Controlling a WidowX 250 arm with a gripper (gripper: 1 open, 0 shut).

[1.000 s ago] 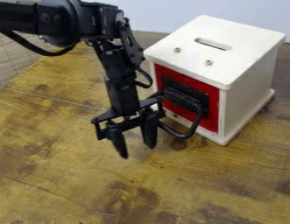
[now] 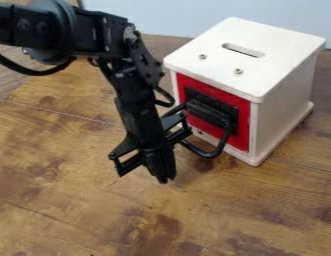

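My black gripper (image 2: 164,168) points down just above the wooden table, its fingers shut together with nothing visible between them. It stands in front and to the left of a white box (image 2: 281,110) with a red front panel (image 2: 240,144). The panel carries a black fitting with a curved black bar or cable that arcs down beside my gripper; where its lower end goes is partly hidden by the arm.
The box top has a slot (image 2: 244,50) and two small bolts. The wooden table (image 2: 74,210) is clear at the front and left. A pale wall stands behind, and a mesh surface shows at the far left.
The two fingers, apart one second ago, have come together. The arm is slightly further left and lower than it was about a second ago. The box has not visibly moved.
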